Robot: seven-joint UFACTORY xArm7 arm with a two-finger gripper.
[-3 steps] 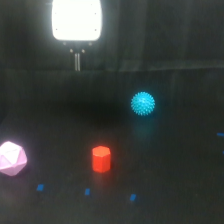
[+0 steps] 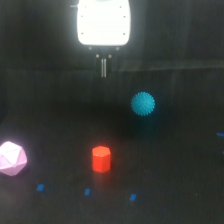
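Note:
My gripper point(image 2: 104, 67) hangs at the top centre below a white housing point(image 2: 103, 22), its two thin fingers close together, with nothing visible between them; whether it is fully shut is hard to tell. A spiky teal ball point(image 2: 142, 104) lies to the right and below it. A red hexagonal block point(image 2: 101, 160) stands further down, below the gripper in the picture. A pink faceted object point(image 2: 11, 159) lies at the left edge.
The dark surface point(image 2: 170, 170) is mostly clear. Several small blue marks are on it near the bottom and at the right edge.
My gripper has moved to the right and slightly downward in the picture. The objects on the surface have not visibly moved.

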